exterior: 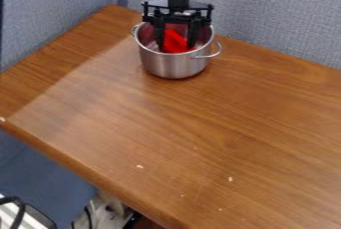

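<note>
A steel pot (173,65) with two side handles stands near the back of the wooden table. Inside it lies a red object (173,41). My black gripper (174,39) is down in the pot's mouth, its fingers on either side of the red object. Whether they touch it or are closed on it is hard to make out, and the gripper partly hides the object.
The wooden table (226,143) is bare around the pot. Grey padded walls (266,9) border it at the back and left. Some cables lie off the table at the lower left.
</note>
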